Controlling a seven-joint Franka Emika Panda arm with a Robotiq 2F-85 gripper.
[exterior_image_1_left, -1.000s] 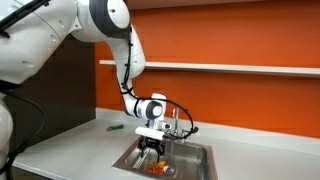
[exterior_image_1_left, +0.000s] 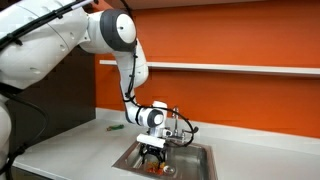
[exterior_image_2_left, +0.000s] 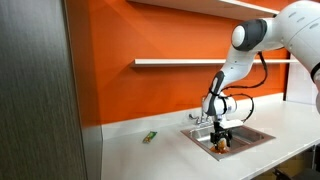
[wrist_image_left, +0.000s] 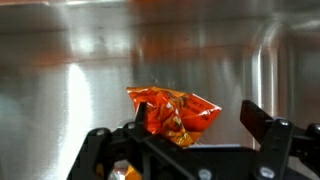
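Note:
Inside the steel sink basin, an orange-red crinkled packet (wrist_image_left: 172, 112) lies below my gripper. The wrist view shows the gripper's dark fingers wide apart, one over the packet's left part and the other to its right. No part of the packet is visibly clamped. In exterior view 1 the gripper (exterior_image_1_left: 152, 155) points down into the sink (exterior_image_1_left: 208, 165), with some orange showing just beneath it. Another orange and white item, partly hidden by the gripper, shows at the wrist view's bottom edge.
A faucet (exterior_image_1_left: 177, 122) rises behind the sink, close to the arm. Far left on the white counter (exterior_image_1_left: 75, 150) lies a small green item (exterior_image_2_left: 150, 136). Counter on both sides of the sink is largely clear. A white shelf (exterior_image_1_left: 220, 69) runs along the orange wall.
The arm has come down slightly, bringing the gripper closer to the orange items in the sink. Nothing else has visibly moved.

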